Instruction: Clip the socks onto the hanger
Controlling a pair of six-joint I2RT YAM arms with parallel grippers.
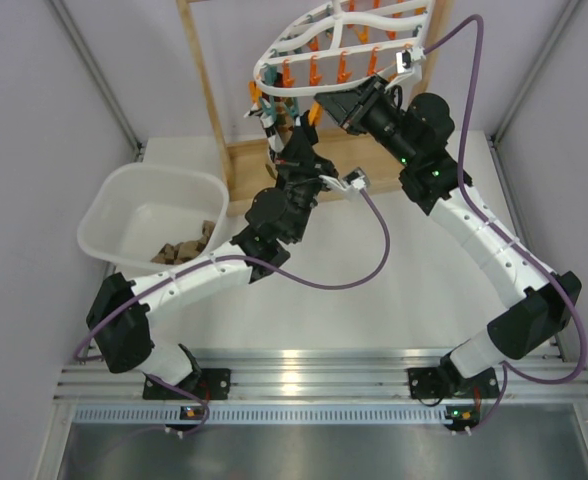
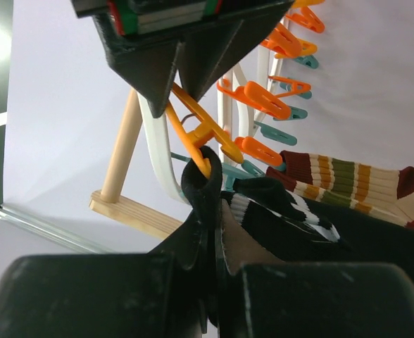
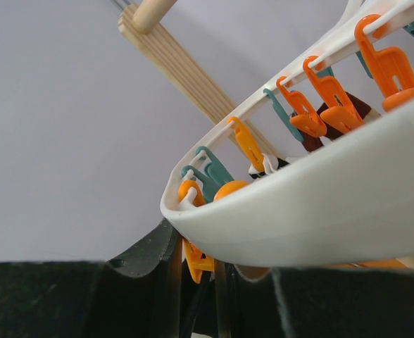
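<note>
The white hanger [image 1: 339, 87] with orange, yellow and teal clips hangs on a wooden stand. My left gripper is shut on a black sock [image 2: 200, 190], raised to a yellow clip [image 2: 203, 130]. My right gripper [image 1: 339, 105] is at that clip just above; its tips in the left wrist view are close together at the clip's upper end, and the hanger rim hides part of them in the right wrist view. Striped socks [image 2: 344, 179] and a black-and-white sock [image 2: 277, 204] hang among the other clips.
A white tub [image 1: 114, 215] with brown items stands at the left. The wooden stand [image 1: 209, 100] frames the hanger. The table's front middle is clear.
</note>
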